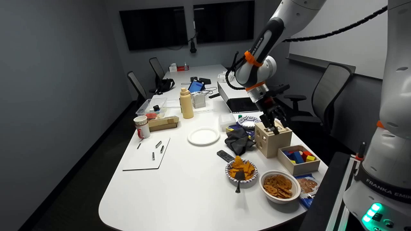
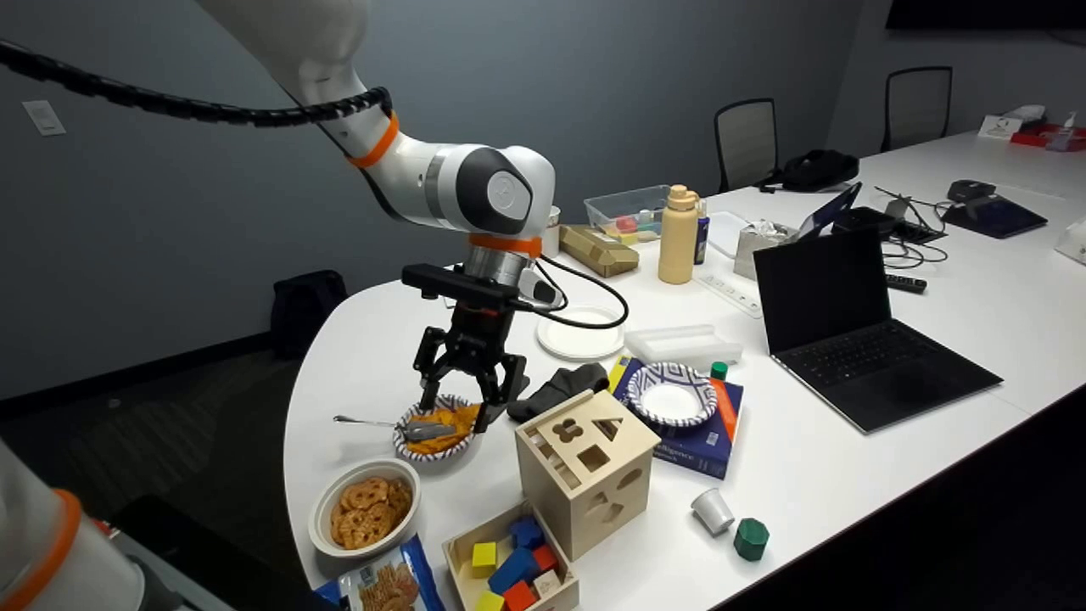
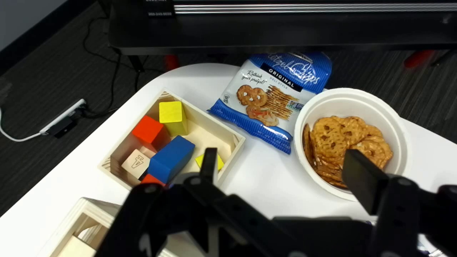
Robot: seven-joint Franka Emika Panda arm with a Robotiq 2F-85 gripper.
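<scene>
My gripper (image 2: 480,416) is open above the table, its two black fingers (image 3: 364,180) spread wide with nothing between them. In the wrist view, a wooden tray (image 3: 218,125) of coloured blocks lies on one side of the fingers. Inside it are a blue block (image 3: 172,158), a red block (image 3: 150,132), a yellow block (image 3: 172,116) and others. A white bowl of pretzel crisps (image 3: 351,143) is on the other side, partly behind a finger. The wooden shape-sorter box (image 2: 588,473) stands beside the tray, its top pierced with shaped holes.
A patterned bowl of orange chips (image 1: 241,171) holds a spoon. Near it are a dark cloth (image 1: 239,141), a remote (image 1: 225,155) and a pretzel bag (image 3: 270,102). A tan bottle (image 1: 186,104) and an open laptop (image 2: 865,336) stand farther off. The table's left front is clear.
</scene>
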